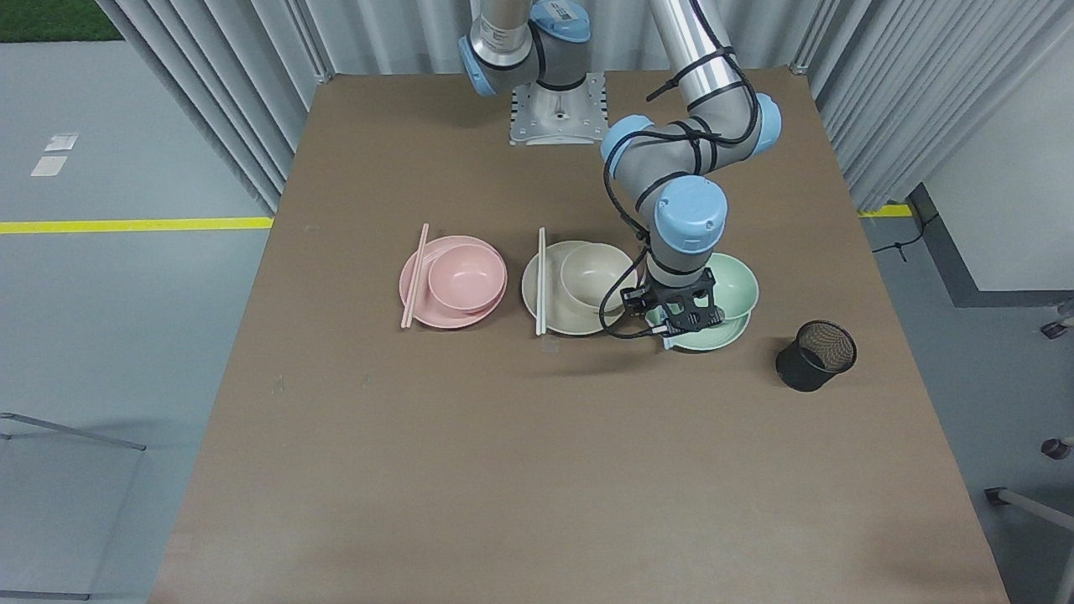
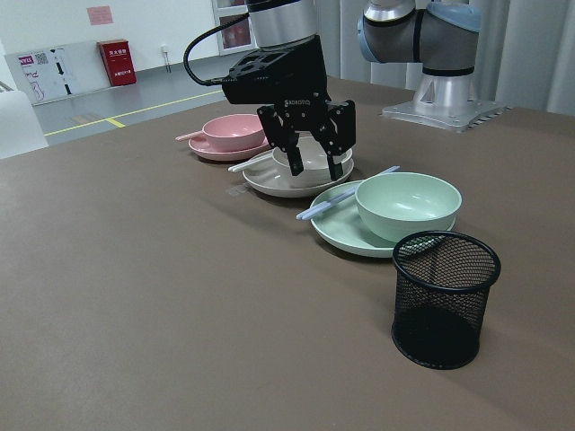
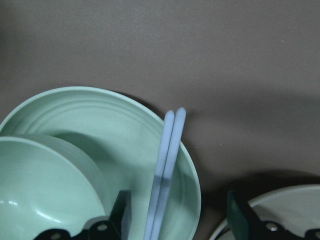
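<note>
My gripper (image 2: 312,160) is open and hangs above the right-hand place setting. In the wrist view, its two fingertips straddle a pair of pale blue-lilac chopsticks (image 3: 164,165), lying on the rim side of a mint green plate (image 3: 115,125), with nothing held. A mint bowl (image 3: 45,180) sits on that plate beside them. In the front view the gripper partly covers this setting. The middle setting has a cream plate (image 2: 269,184), bowl (image 1: 589,272) and chopsticks (image 1: 540,282). The left one has a pink plate (image 1: 443,318), bowl (image 1: 466,275) and chopsticks (image 1: 415,275).
A black mesh cup (image 1: 815,357) stands at the right of the green setting. The front half of the table (image 1: 574,473) is bare. The robot base (image 1: 559,121) is at the back edge.
</note>
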